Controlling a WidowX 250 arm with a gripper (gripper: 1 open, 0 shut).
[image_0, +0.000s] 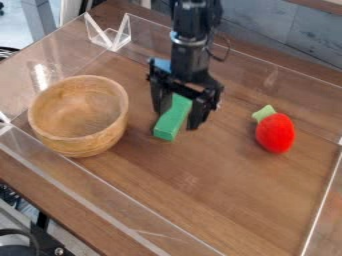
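My black gripper hangs low in the middle of the table, open, with its fingers around the upper part of a green block. The block lies lengthwise on the wood, its lower half visible below the fingers.
A wooden bowl stands at the left. A red object and a small pale green piece lie at the right. Clear walls edge the table; the front right is free.
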